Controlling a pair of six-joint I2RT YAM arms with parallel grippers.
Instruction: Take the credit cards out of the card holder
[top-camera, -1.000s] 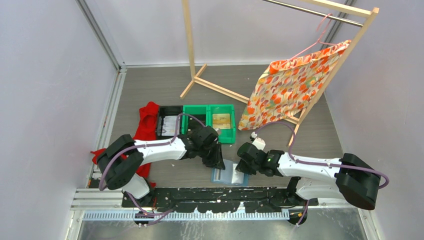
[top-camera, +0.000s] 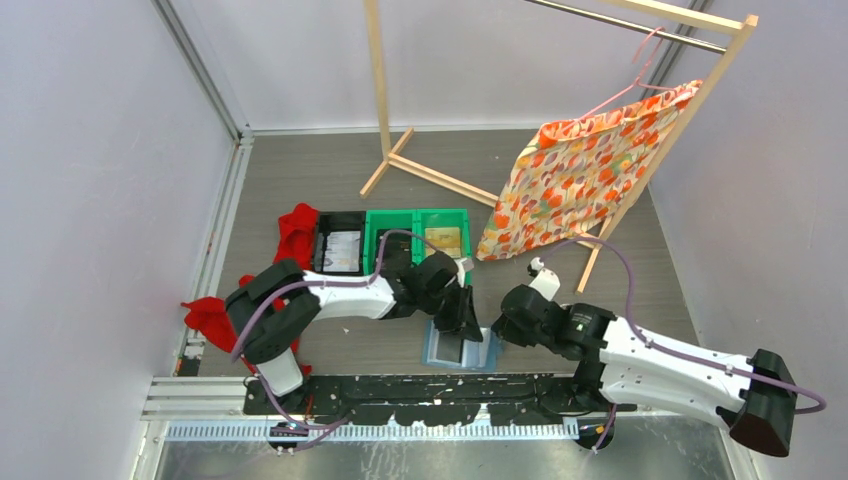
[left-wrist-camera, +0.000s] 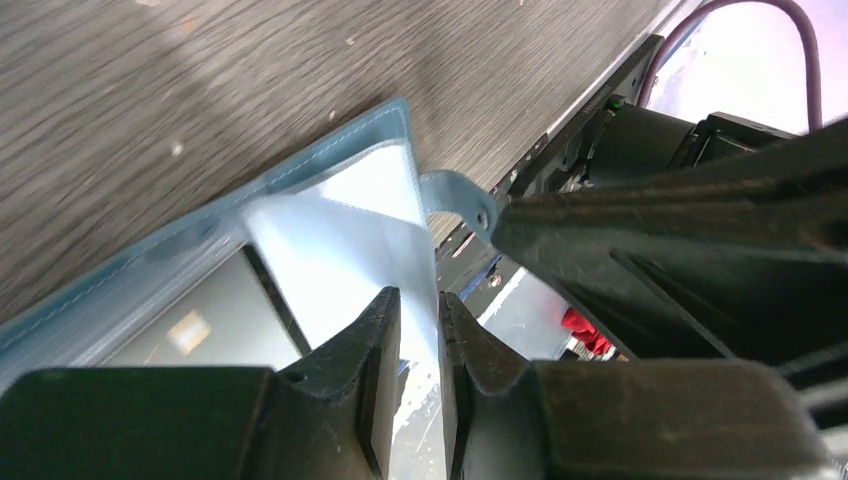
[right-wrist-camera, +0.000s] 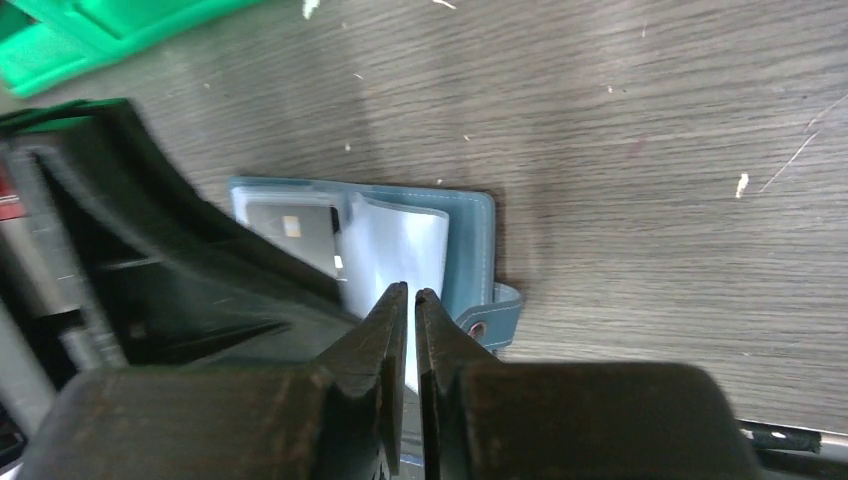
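The card holder (top-camera: 489, 362), blue-edged with clear and white sleeves, lies on the floor near the front rail. In the right wrist view a grey card (right-wrist-camera: 275, 228) with a small gold square sits in one side of it, beside a white sleeve (right-wrist-camera: 395, 240). The left wrist view shows part of that grey card (left-wrist-camera: 225, 320) and the blue snap strap (left-wrist-camera: 455, 195). My left gripper stands slightly open over the white sleeve, nothing visibly held. My right gripper is at the sleeve's strap end, a narrow gap between its fingers and no card visible there.
Behind the left arm stand a green bin (top-camera: 467, 280) and a black bin (top-camera: 320, 250) containing items. Red cloth (top-camera: 297, 232) lies at left. A wooden rack carries a patterned cloth (top-camera: 590, 160). The floor between rack and right arm is clear.
My left arm has moved right, across the card holder. The right arm has shifted right toward the holder's edge. The holder itself remains in about the same place.
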